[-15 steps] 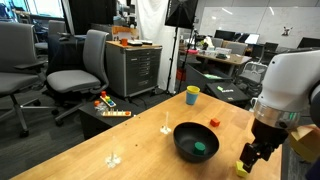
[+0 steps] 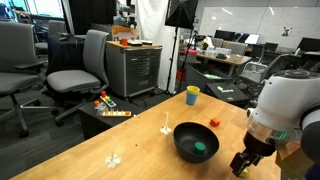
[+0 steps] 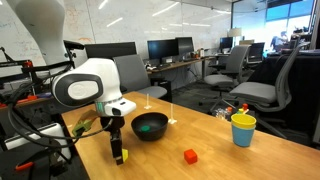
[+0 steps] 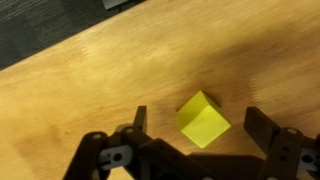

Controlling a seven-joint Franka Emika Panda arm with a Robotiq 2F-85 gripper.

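A yellow block [image 4: 203, 119] lies on the wooden table between and beyond the fingers of my open gripper in the wrist view. Seen from exterior view 2, the gripper [image 3: 120, 150] hangs low over the yellow block [image 3: 125, 155], partly covering it. The black bowl [image 3: 151, 125] stands beside the arm, and a green object [image 2: 199, 146] is inside it. A red block [image 3: 190, 156] rests on the open table, apart from the gripper.
A blue and yellow cup [image 3: 243, 130] stands farther along the table. Small white stands [image 2: 166, 124] rise near the bowl. A black box [image 2: 105, 117] with colourful items sits at the table's edge. Bare wood lies around the red block.
The arm has come down and to the left in exterior view 1, over the yellow block, which is now more covered. The bowl and red block have not moved.
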